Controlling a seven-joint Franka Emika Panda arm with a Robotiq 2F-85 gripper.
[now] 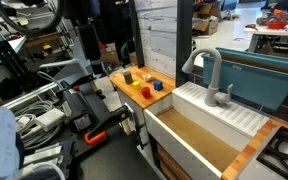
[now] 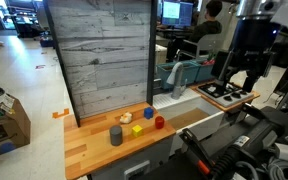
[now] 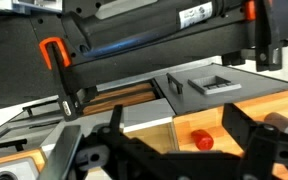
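My gripper stands open in the wrist view, its two black fingers wide apart and nothing seen between them. In exterior view 2 the arm hangs at the upper right, the gripper (image 2: 246, 80) high above the dark bench and well away from the small objects. On the wooden counter are a grey cylinder (image 2: 116, 134), a yellow block (image 2: 137, 130), a red object (image 2: 159, 122) and a blue block (image 2: 148, 113). The red object (image 3: 202, 140) also shows low in the wrist view.
An empty white sink with a brown bottom lies below a grey faucet (image 1: 216, 75). A black stove (image 1: 282, 153) is at the right. The plank wall (image 2: 112, 60) rises behind the counter. Cables crowd the arm's base.
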